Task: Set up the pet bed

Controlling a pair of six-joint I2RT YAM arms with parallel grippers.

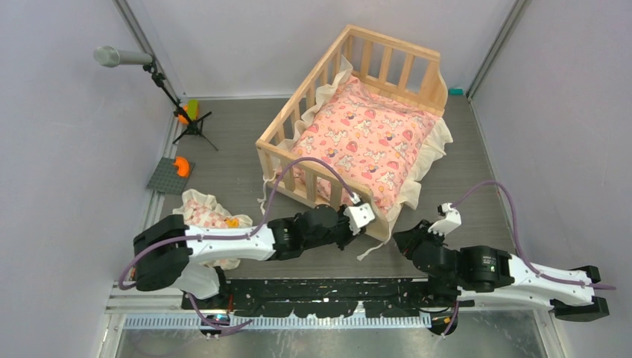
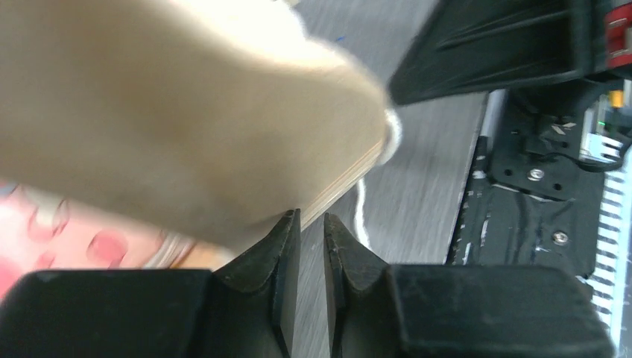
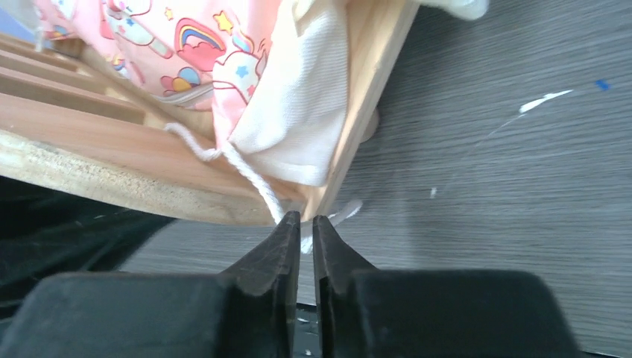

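The wooden pet bed (image 1: 302,101) holds a pink printed cushion (image 1: 358,138) with a cream ruffle. My left gripper (image 1: 358,235) is at the bed's near corner; in the left wrist view its narrowly parted fingertips (image 2: 335,239) are beside a blurred wooden panel. My right gripper (image 1: 402,240) is just right of that corner. In the right wrist view its narrowly parted fingertips sit by a white tie cord (image 3: 253,179) hanging at the bed's corner; whether they touch it is unclear.
A crumpled pink fabric piece (image 1: 209,212) lies at left. A microphone stand (image 1: 192,127) and grey plate (image 1: 168,175) line the left wall. Floor right of the bed is narrow but clear.
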